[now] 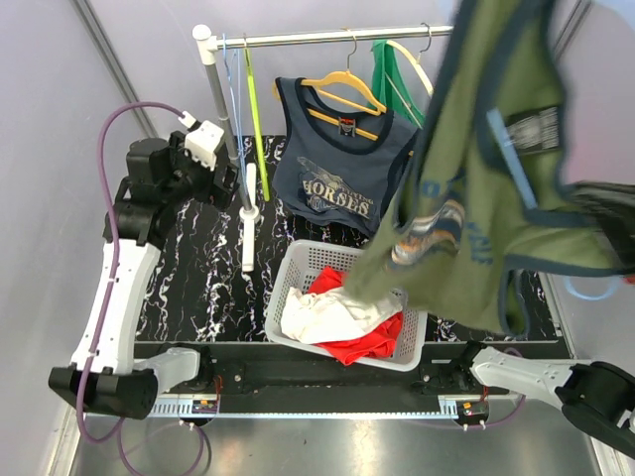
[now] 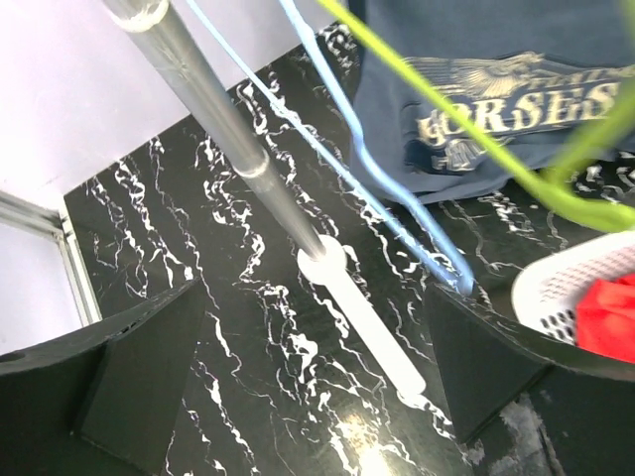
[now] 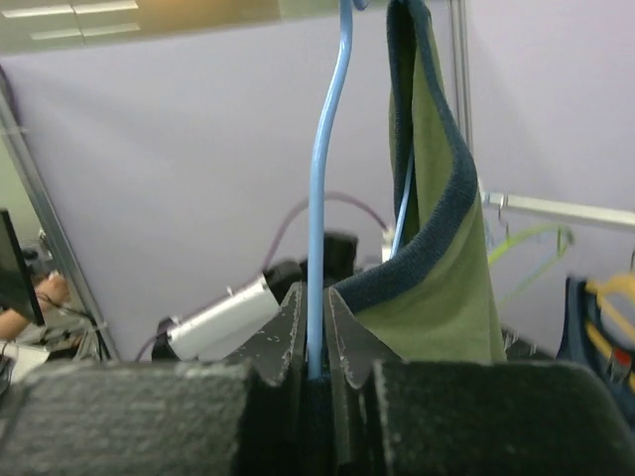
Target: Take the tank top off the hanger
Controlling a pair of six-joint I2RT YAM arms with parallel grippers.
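Observation:
An olive-green tank top [image 1: 429, 260] with dark blue trim hangs large and blurred across the right half of the top view. It is still on a light blue hanger [image 3: 317, 198], which shows through its neckline. My right gripper is shut on that blue hanger, with the shirt's trim close behind the fingertips. In the top view the right hand is only a dark blur at the right edge. My left gripper stands open beside the rack's left post, nothing between its fingers; empty blue and green hangers dangle just beyond it.
A navy tank top [image 1: 332, 169] on a yellow hanger [image 1: 345, 81] hangs from the rack's rail [image 1: 298, 40]. Below sits a grey basket [image 1: 275, 315] with red and white cloth. Dark marbled floor at left is mostly clear.

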